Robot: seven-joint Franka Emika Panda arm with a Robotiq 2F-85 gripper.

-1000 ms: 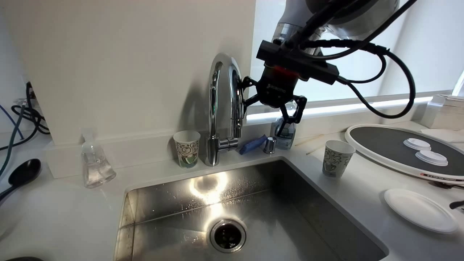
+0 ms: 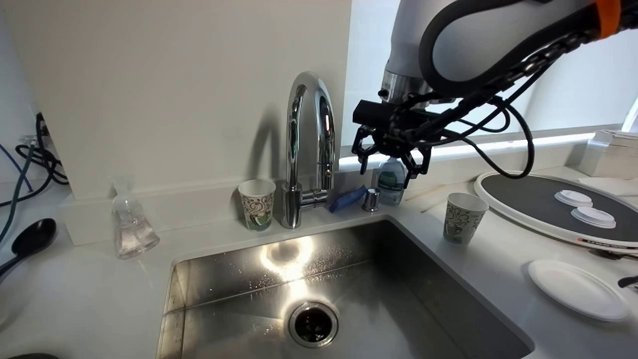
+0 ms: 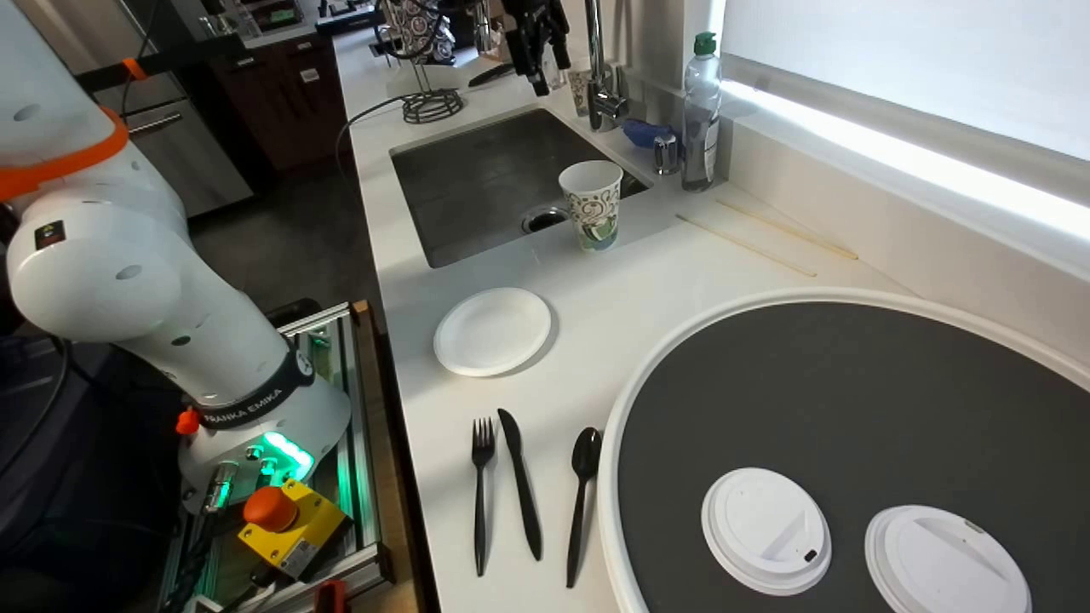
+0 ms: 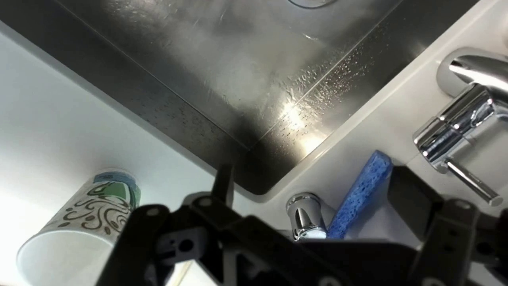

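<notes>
My gripper (image 2: pixel 386 174) hangs above the back edge of the sink, right of the faucet (image 2: pixel 291 200), with its fingers spread and nothing between them. In the wrist view, a blue sponge (image 4: pixel 360 198) and a small chrome cap (image 4: pixel 304 214) lie on the counter beyond the fingers, in the span between them. The soap bottle (image 3: pixel 702 117) with its green top stands by the window ledge; in exterior view 1 it is partly hidden behind the gripper. One patterned paper cup (image 2: pixel 464 218) is right of the sink, another (image 2: pixel 257 205) left of the faucet.
The steel sink (image 2: pixel 347 299) looks empty. Right of it lie a white plate (image 3: pixel 493 332), black cutlery (image 3: pixel 519 485) and a round dark board (image 3: pixel 848 409) bearing two white lids (image 3: pixel 766 531). A clear flask-shaped container (image 2: pixel 132 224) stands left of the sink.
The gripper has come lower and turned, and its fingers now stand clear of the faucet spout in exterior view 1. The cups, sponge and bottle have not moved.
</notes>
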